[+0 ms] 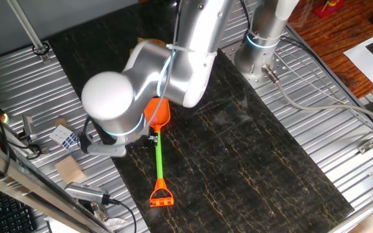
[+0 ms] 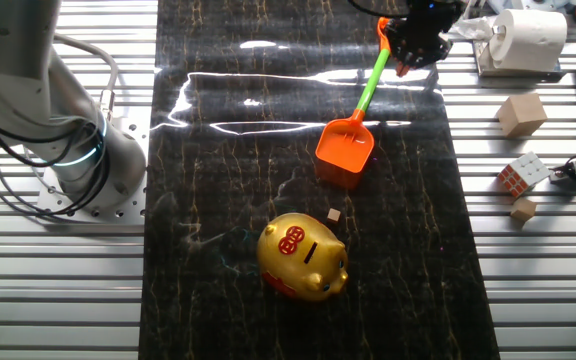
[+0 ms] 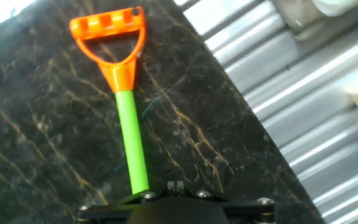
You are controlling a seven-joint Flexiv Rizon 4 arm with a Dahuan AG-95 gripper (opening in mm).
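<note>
A toy shovel lies flat on the black marbled board, with an orange scoop point(image 2: 346, 147), a green shaft point(image 1: 159, 155) and an orange D-shaped handle point(image 3: 107, 28). My gripper is at the lower edge of the wrist view, its fingertips together and nothing showing between them. The shaft runs past it on the left, apart from the tips in that view. In exterior view 2 the dark gripper body hangs beside the handle end. A golden piggy bank point(image 2: 303, 257) lies beyond the scoop, with a tiny wooden cube point(image 2: 334, 214) between them.
Off the board's edge, on the ribbed metal table, are a Rubik's cube point(image 2: 524, 174), wooden blocks point(image 2: 521, 115) and a paper roll point(image 2: 528, 42). A camera device point(image 1: 86, 192) stands nearby. The board's right half in exterior view 1 is clear.
</note>
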